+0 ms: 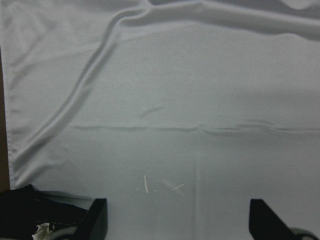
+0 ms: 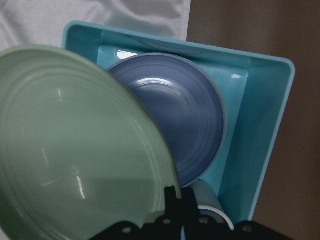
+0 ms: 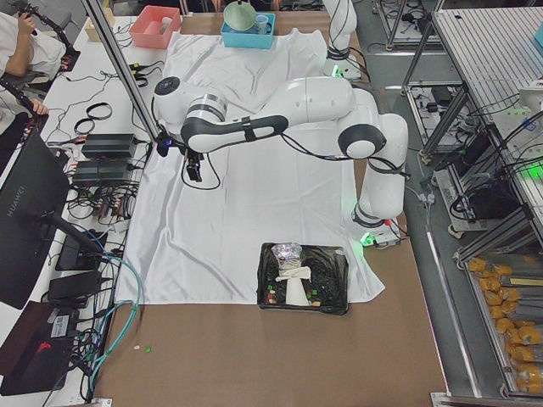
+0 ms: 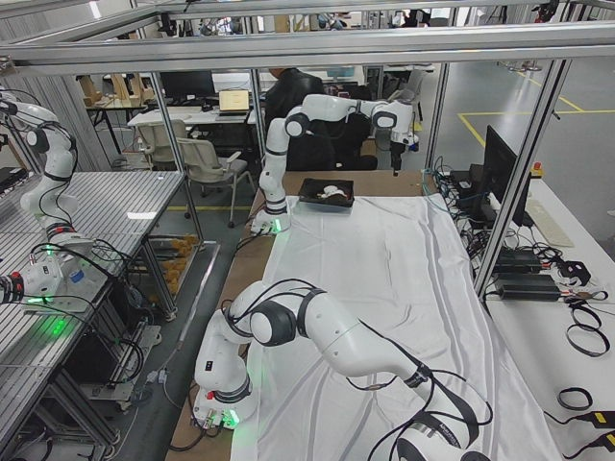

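My right gripper is shut on the rim of a green plate, which is over a light-blue bin holding a blue plate and a cup. The green plate also shows at the top of the camera left view. My left gripper stands open above the white cloth, with nothing between its fingers.
A black tray with assorted items sits at the cloth's near edge. A red bin stands on the side table, among cables and monitors. The cloth's middle is clear.
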